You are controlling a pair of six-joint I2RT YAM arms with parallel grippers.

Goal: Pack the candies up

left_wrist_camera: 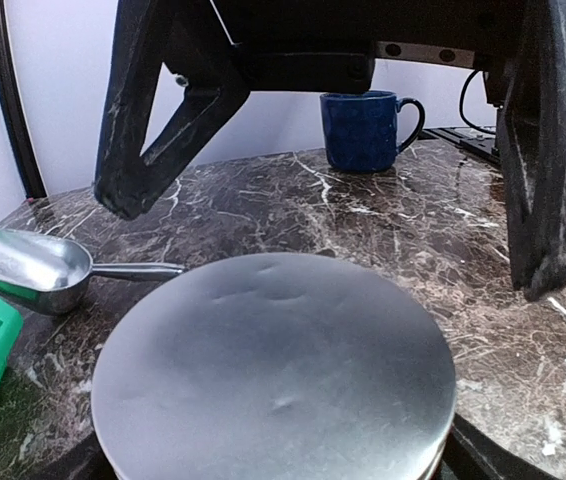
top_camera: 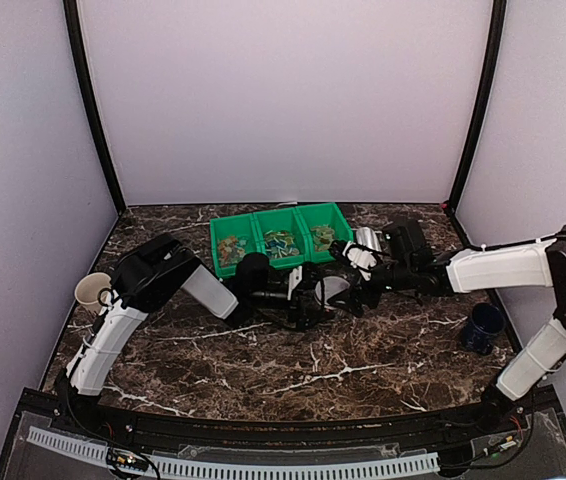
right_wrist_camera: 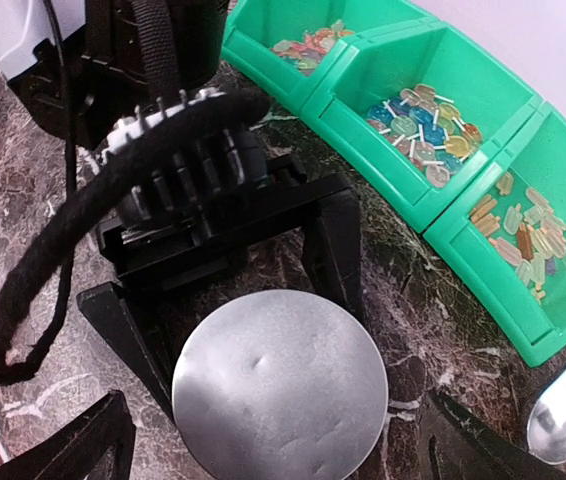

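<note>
A container topped by a round silver lid [right_wrist_camera: 280,385] stands on the dark marbled table; its body is mostly hidden below the lid. My left gripper [top_camera: 313,294] is open, its fingers [right_wrist_camera: 333,250] around the container's sides. Over the lid [left_wrist_camera: 273,370], my right gripper [top_camera: 351,280] hangs open, with one finger [left_wrist_camera: 548,190] and its partner spread wide in the left wrist view. From the right wrist, the lid appears between its fingertips; contact cannot be made out. Candies [right_wrist_camera: 425,130] of several colours lie sorted in a three-part green bin [right_wrist_camera: 418,210] behind.
A metal scoop [left_wrist_camera: 58,270] lies beside the bin's right end. Farther right stands a dark blue mug [top_camera: 483,328], and a pale cup [top_camera: 91,290] is at the far left. The front of the table is clear.
</note>
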